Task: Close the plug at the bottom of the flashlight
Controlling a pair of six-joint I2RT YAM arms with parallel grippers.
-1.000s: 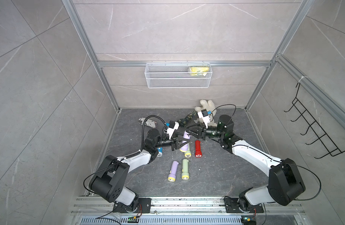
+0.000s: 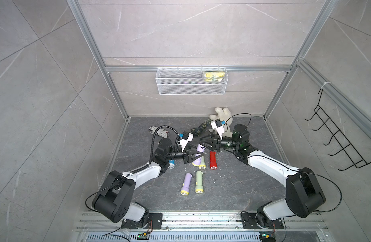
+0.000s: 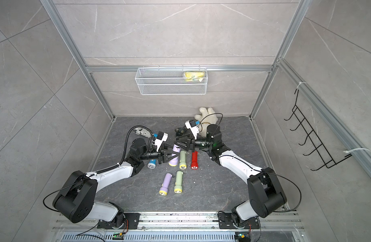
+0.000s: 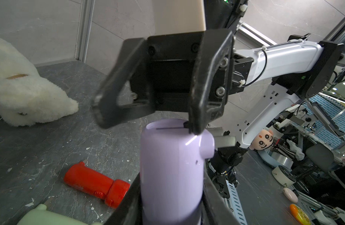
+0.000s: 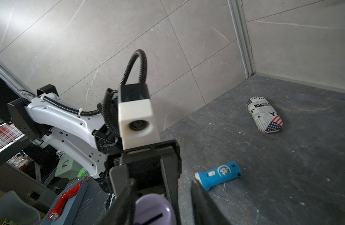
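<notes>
A lavender flashlight (image 4: 171,168) stands upright between my grippers, held by my left gripper (image 2: 197,154), which is shut on it. A dark slot crosses its top end, which faces upward, and a round lavender knob juts from its side. My right gripper (image 2: 205,142) is just above that end, its fingers parted; one blurred finger hangs off to the side and the other is at the rim in the left wrist view. Whether it touches the rim is unclear.
A red flashlight (image 2: 213,161), two green ones (image 2: 199,179), another lavender one (image 2: 186,182) and a blue one (image 5: 219,174) lie on the floor (image 2: 241,185). A white plush toy (image 3: 205,116) and a printed pouch (image 5: 264,114) lie toward the back. The front sides are clear.
Both arms have shifted only slightly; the right gripper stays over the top of the held flashlight, a little lower and further left than a second ago.
</notes>
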